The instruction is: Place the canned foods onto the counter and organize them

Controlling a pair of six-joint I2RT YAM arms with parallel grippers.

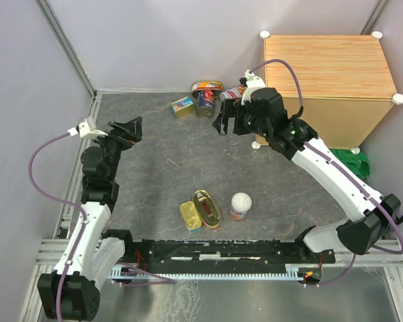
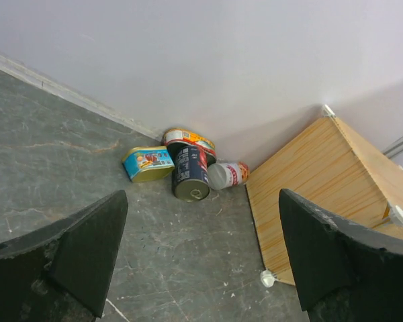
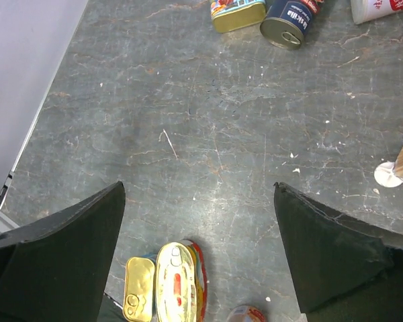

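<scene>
Against the back wall lies a group of cans: a small yellow-and-blue tin (image 1: 183,106), a dark-labelled can (image 1: 205,103) on its side, an orange oval tin (image 1: 207,86) behind it, and a white-and-red can (image 2: 228,175) on its side. Near the front, a gold tin (image 1: 190,216) and a gold oval tin (image 1: 207,208) lie side by side. To their right is a white-topped can (image 1: 240,205). My left gripper (image 1: 136,130) is open and empty over the left of the counter. The right gripper (image 1: 221,122), also open and empty, hovers in front of the back cans.
A wooden-topped box (image 1: 326,67) on white feet fills the back right corner, with green material (image 1: 352,162) beside its front. Walls close in the left and back. The middle of the dark counter (image 1: 181,157) is clear.
</scene>
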